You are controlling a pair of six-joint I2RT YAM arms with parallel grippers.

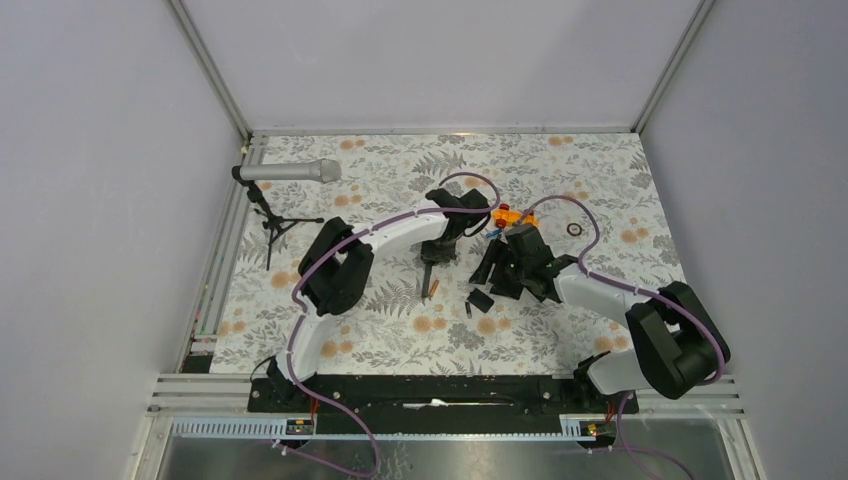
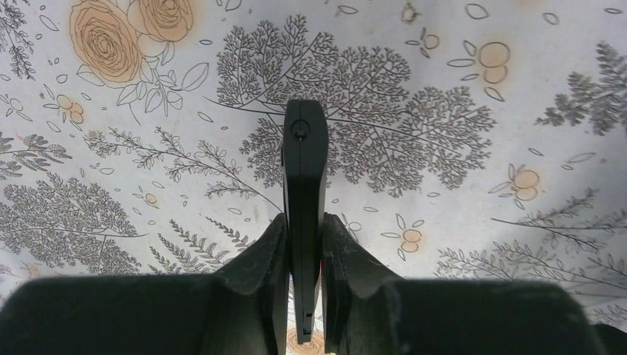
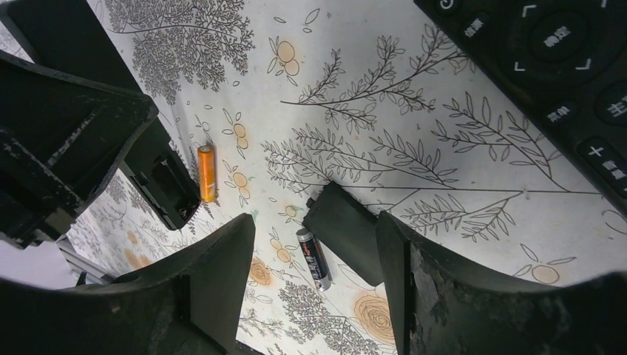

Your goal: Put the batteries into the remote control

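A black remote is held by my left gripper, shut on it; in the right wrist view its far end (image 3: 166, 185) shows an open battery compartment. An orange battery (image 3: 207, 174) lies beside that end, and a dark battery (image 3: 313, 259) lies beside the detached black cover (image 3: 340, 229). My right gripper is open above the cover and dark battery, nothing visible between its fingers.
A second black remote with buttons (image 3: 554, 89) lies to the right. Orange and red objects (image 1: 517, 218) and a dark ring (image 1: 574, 229) are at the back right. A microphone on a stand (image 1: 285, 172) stands at the left.
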